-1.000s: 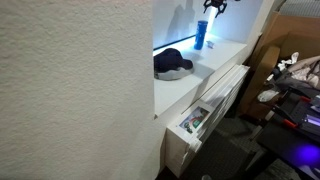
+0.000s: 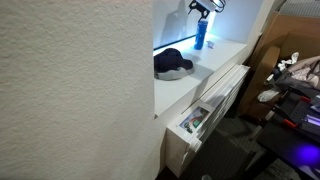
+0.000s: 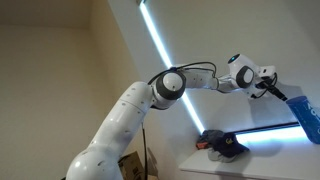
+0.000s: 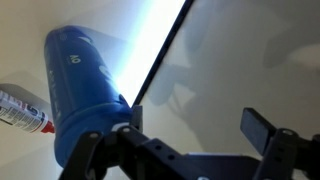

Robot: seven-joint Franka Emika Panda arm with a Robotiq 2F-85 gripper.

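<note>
A tall blue container (image 2: 201, 34) stands upright on the white counter in exterior view 1. It also shows at the right edge of exterior view 2, as a blue cylinder (image 3: 305, 120) close to my gripper (image 3: 273, 88). In the wrist view the blue container (image 4: 80, 85) lies left of the fingers, not between them. My gripper is open, its two dark fingers wide apart with only pale wall showing beyond the gap. Exterior view 1 has the gripper (image 2: 201, 9) just above the container's top; whether they touch I cannot tell.
A white can with a red end (image 4: 22, 110) sits beside the container. Dark caps (image 2: 172, 65) lie nearer on the counter (image 2: 178, 93). Below, a drawer (image 2: 196, 122) stands open with small things inside. A bright light strip (image 3: 170, 60) runs along the wall.
Between about a second ago and now, my gripper has moved left in exterior view 1, from above and right of the container's top to just above it. The container, caps and drawer have stayed put.
</note>
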